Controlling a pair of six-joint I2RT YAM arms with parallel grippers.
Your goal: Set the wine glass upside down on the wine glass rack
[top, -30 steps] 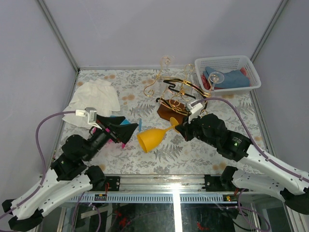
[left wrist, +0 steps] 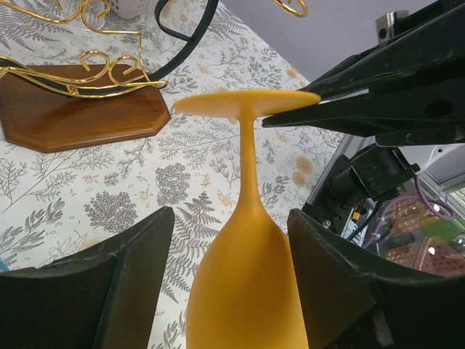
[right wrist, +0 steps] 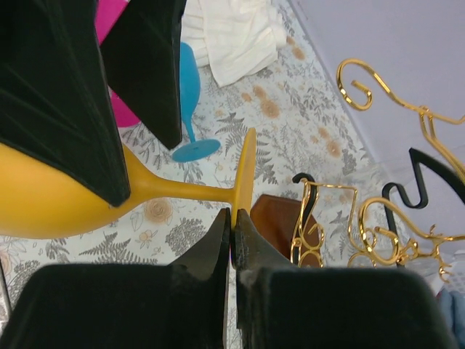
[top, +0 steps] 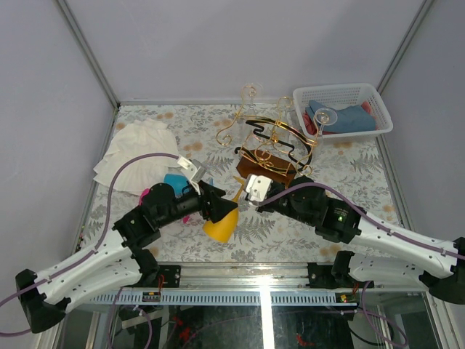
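Observation:
A yellow wine glass (top: 222,228) is held above the table between my two arms. My right gripper is shut on the edge of its thin foot (right wrist: 245,171). In the left wrist view the glass (left wrist: 247,291) stands with its foot up and bowl down. My left gripper is part open around the bowl, with a gap beside its left finger (left wrist: 156,236); its right finger (left wrist: 305,240) is very near the bowl, contact unclear. The gold wine glass rack (top: 280,138) on a brown wooden base (top: 251,171) stands behind.
A blue glass (right wrist: 195,151) and a pink glass (right wrist: 125,113) lie beneath and just behind my left arm, near a white cloth (top: 142,149). Behind the rack at right sits a white basket (top: 385,125) holding cloths. Bare table lies in front of the rack.
My left gripper has moved right and forward until its fingers straddle the bowl. The right gripper has shifted left, and the glass has swung from lying sideways to bowl nearer the front.

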